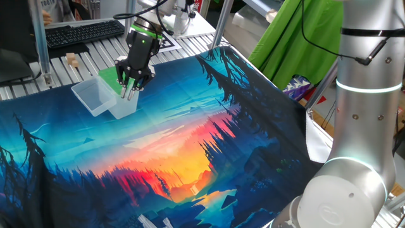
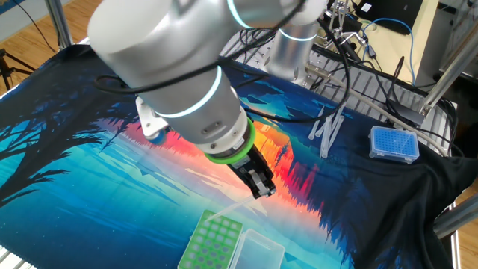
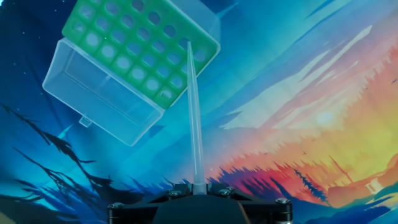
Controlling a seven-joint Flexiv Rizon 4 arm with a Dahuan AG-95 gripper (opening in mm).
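Observation:
A long, clear pipette tip (image 3: 194,118) stands out from my gripper, which is shut on its wide end. In the wrist view its narrow end overlaps a hole near the right edge of the green tip rack (image 3: 134,46); whether it sits in the hole or just touches the rack, I cannot tell. The rack's clear box has its hinged lid (image 3: 102,93) lying open beside it. From exterior view 2, the slanting tip (image 2: 235,207) reaches the green rack (image 2: 209,243). In exterior view 1 my gripper (image 1: 130,88) hangs over the box's right side.
A blue rack box (image 2: 394,142) and several pale stick-like pieces (image 2: 326,134) lie on the far side of the cloth. Beyond the cloth's back edge are a keyboard (image 1: 85,35) and a small wooden block (image 1: 73,60). Much of the printed cloth (image 1: 158,152) is bare.

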